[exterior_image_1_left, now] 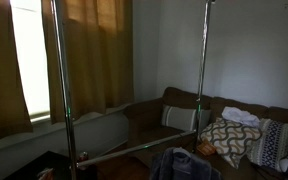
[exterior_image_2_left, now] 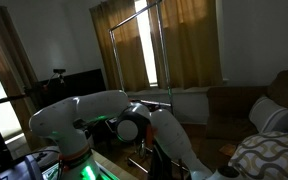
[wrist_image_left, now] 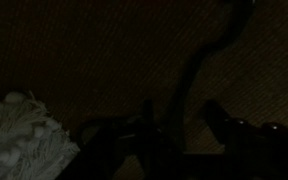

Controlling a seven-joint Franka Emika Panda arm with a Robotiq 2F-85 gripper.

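Note:
Seen in the dark wrist view, my gripper has its fingertips a little apart. A dark, curved, strap-like thing (wrist_image_left: 196,65) runs down from the top right into the space between them. Whether the fingers touch it is too dark to tell. At the lower left of that view lies a whitish, tufted cloth (wrist_image_left: 24,140) on a brown surface (wrist_image_left: 94,50). My white arm (exterior_image_2_left: 109,103) bends across the lower part of exterior view 2, where its gripper end is lost in shadow. In exterior view 1 I cannot make out the gripper.
A metal rack (exterior_image_1_left: 62,70) with upright poles and a low crossbar stands before the curtains (exterior_image_1_left: 94,50). Behind it is a brown couch (exterior_image_1_left: 149,118) with a patterned pillow (exterior_image_1_left: 227,139). A dark garment (exterior_image_1_left: 181,165) sits at the bottom of exterior view 1.

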